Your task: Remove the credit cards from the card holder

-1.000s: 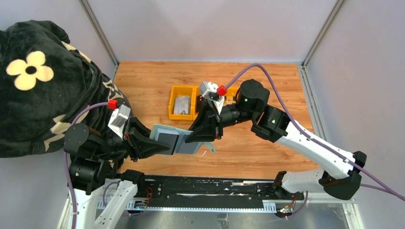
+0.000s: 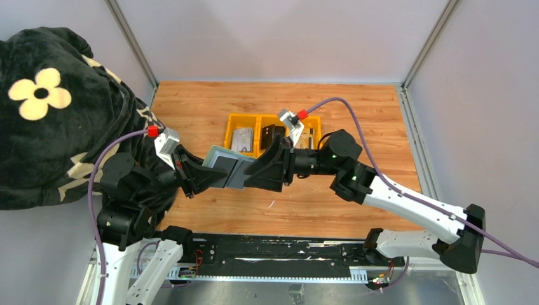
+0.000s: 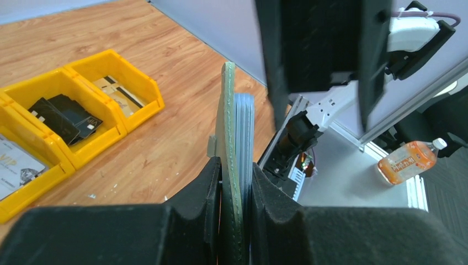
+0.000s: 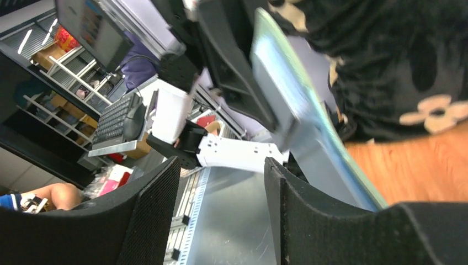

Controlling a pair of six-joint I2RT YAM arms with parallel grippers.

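My left gripper is shut on the pale green card holder, held up above the table. In the left wrist view the holder stands edge-on, with several grey-blue card or pocket edges along its right side. My right gripper is open, its two fingers apart with nothing seen between them. From the left wrist view, its blurred fingers are to the right of the holder, not around it. Seen from above, that gripper covers the holder's right end. The grey card faces show between the two grippers.
Behind the grippers, a yellow divided box sits on the wooden table. Its compartments hold silvery cards, black cards and tan-and-black cards. A dark flowered blanket bulges at the left. The table's right side is bare.
My right gripper was at the holder's right part, and now it is open. Now it is over the holder's end. The left gripper tilted slightly, still holding.
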